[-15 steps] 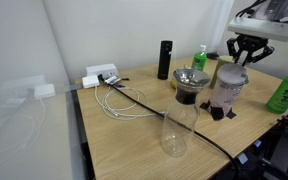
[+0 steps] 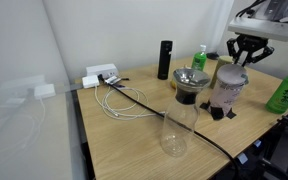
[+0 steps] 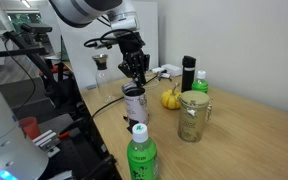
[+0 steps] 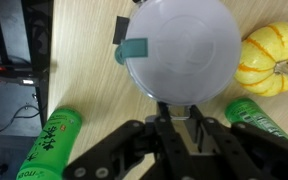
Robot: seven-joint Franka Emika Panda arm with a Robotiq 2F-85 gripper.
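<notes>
A pale round canister (image 2: 226,92) stands upright on the wooden table near the robot's base. My gripper (image 2: 241,60) reaches down to its top edge, shut on the rim. From above, the wrist view shows the canister's white round top (image 4: 189,45), with a teal tab at its left. In that view my gripper meets the near edge of the top. Exterior view 2 has the gripper (image 3: 137,80) over the canister (image 3: 135,105) too. Whether a separate lid is gripped cannot be told.
Close by stand a black flask, a small pumpkin (image 4: 272,58), a tan jar (image 3: 193,115) and green bottles, one (image 3: 142,155) in front. A clear glass (image 2: 179,130) stands farther left. A white cable (image 2: 119,105) and a black cord cross the table.
</notes>
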